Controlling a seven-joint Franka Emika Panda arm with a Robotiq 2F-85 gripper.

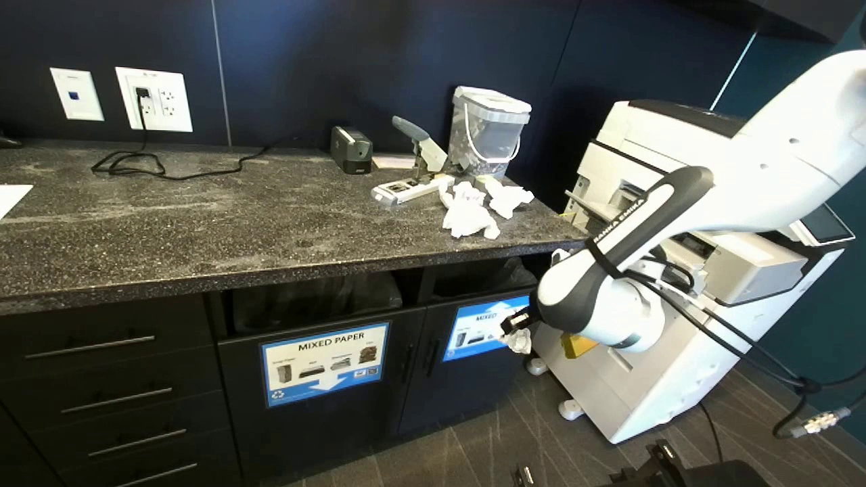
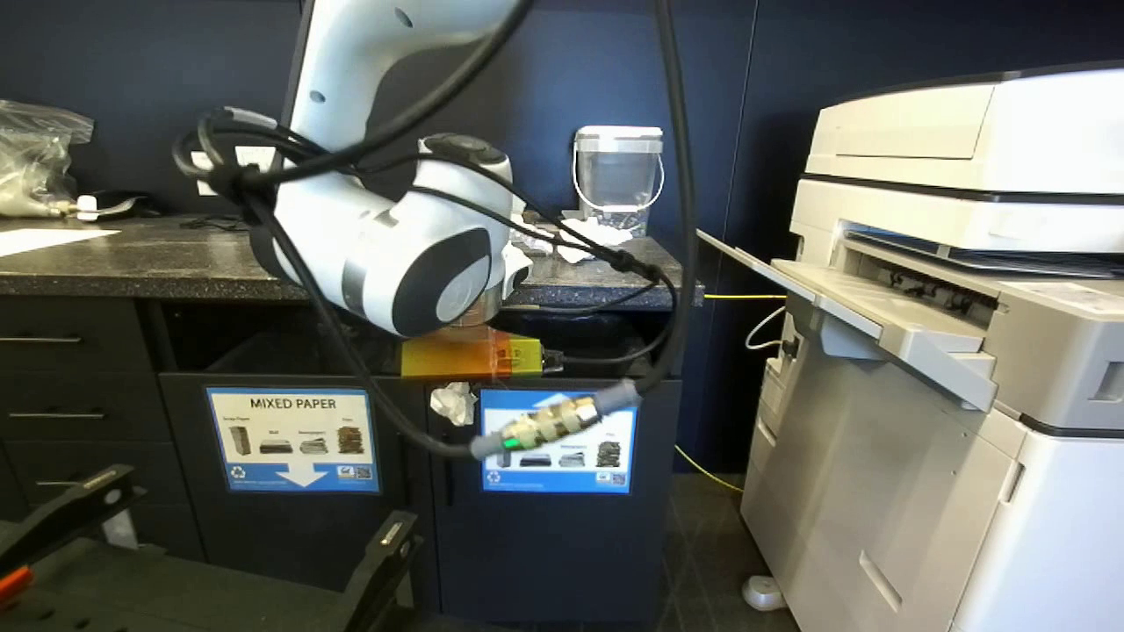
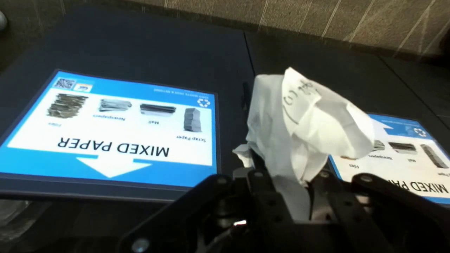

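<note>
A crumpled white paper with some handwriting is pinched between the fingers of my gripper, which is shut on it. In exterior view 1 my gripper and the paper hang in front of the right cabinet door, below the counter's edge. The paper shows below the arm in exterior view 2, where the fingers are mostly hidden. More crumpled paper lies on the counter. Two openings, the left bin slot and the right bin slot, sit above doors with MIXED PAPER signs.
A stapler, a black sharpener and a clear bucket stand at the back of the counter. A large printer occupies the right. Cables hang from the arm.
</note>
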